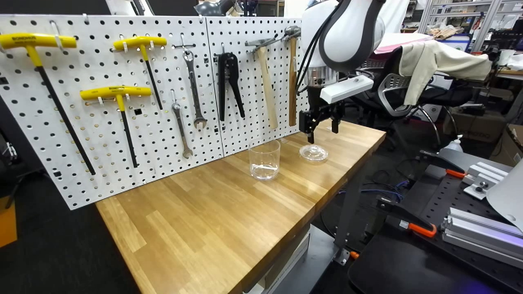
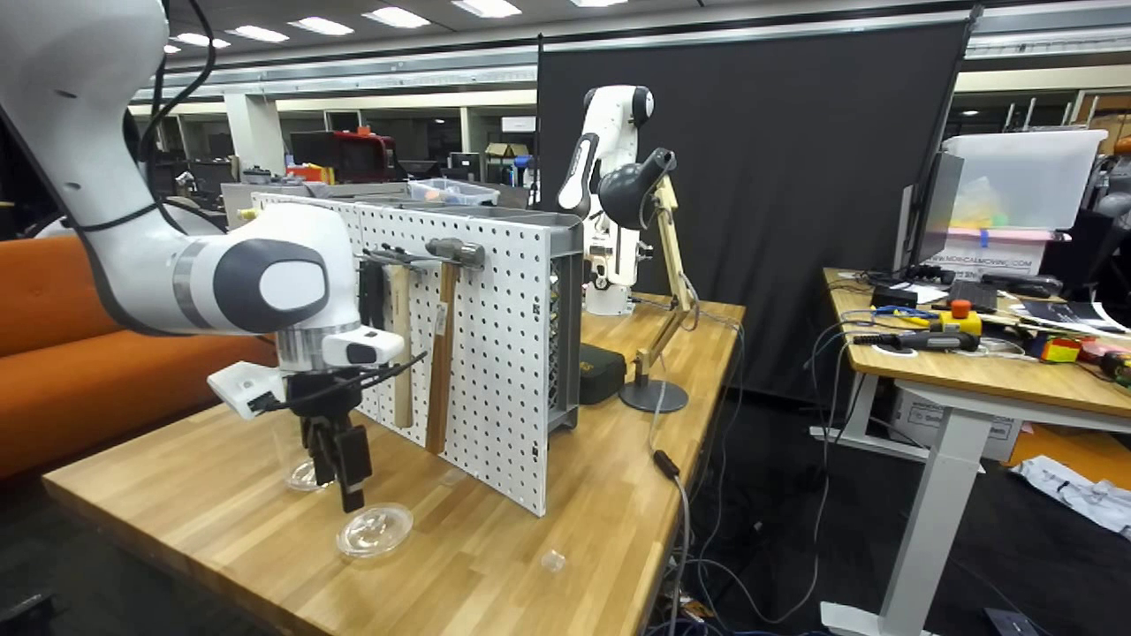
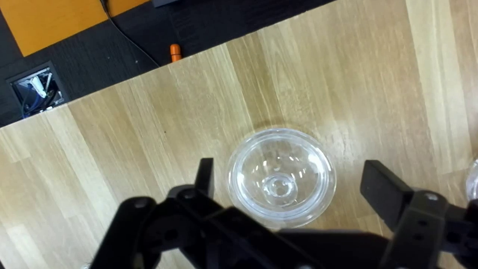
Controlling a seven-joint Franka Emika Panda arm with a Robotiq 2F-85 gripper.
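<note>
A round clear lid point(image 1: 314, 152) with a small central knob lies on the wooden table. My gripper is open above it, and in the wrist view the lid point(image 3: 281, 178) shows between the two black fingers, with nothing held. In exterior view 1 the fingertips hang a little over the lid, apart from it. A clear, straight-sided glass jar point(image 1: 264, 161) stands upright and open at the top, nearer the middle of the table. Exterior view 2 shows the lid point(image 2: 374, 530) in front of the gripper, and the jar's base point(image 2: 309, 475) partly behind it.
A white pegboard point(image 1: 162, 98) with hanging tools runs along the back of the table; two hammers point(image 2: 437, 339) hang close to the arm. A small clear piece point(image 2: 553, 561) lies near the pegboard's end. The table's left part point(image 1: 196, 220) is bare.
</note>
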